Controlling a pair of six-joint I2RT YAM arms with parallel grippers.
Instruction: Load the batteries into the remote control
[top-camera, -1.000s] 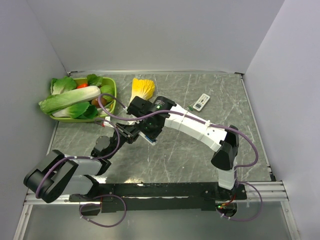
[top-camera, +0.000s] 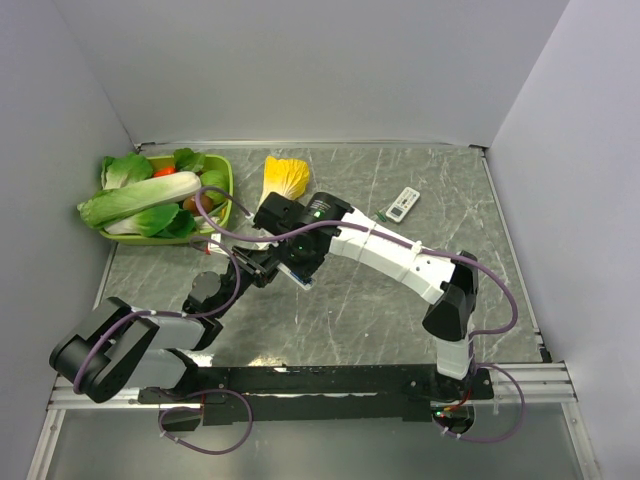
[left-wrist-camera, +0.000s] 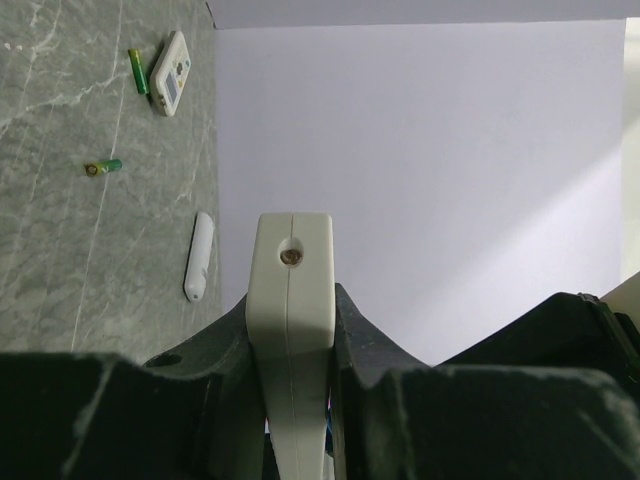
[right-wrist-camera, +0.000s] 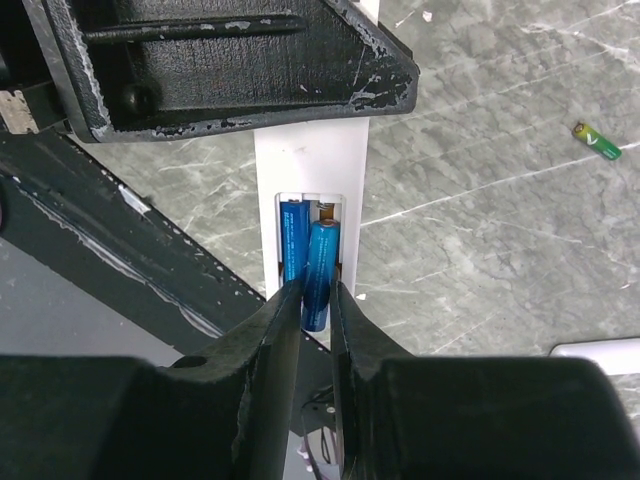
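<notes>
The white remote (left-wrist-camera: 290, 260) is held end-on in my left gripper (top-camera: 262, 268), which is shut on it. In the right wrist view its open compartment holds one blue battery (right-wrist-camera: 294, 235) on the left, while a second blue battery (right-wrist-camera: 320, 265) lies tilted over the right slot, a spring showing above it. My right gripper has its fingertips at the lower end of that second battery, close on either side; whether they grip it I cannot tell. In the top view the right arm hides most of the remote.
Green batteries (left-wrist-camera: 138, 72) (right-wrist-camera: 597, 140) lie on the marble table (top-camera: 400, 300), beside a small white-grey remote (top-camera: 402, 204) and a white cover (left-wrist-camera: 199, 255). A basket of vegetables (top-camera: 225, 177) and a yellow cabbage (top-camera: 287, 175) stand at the back left.
</notes>
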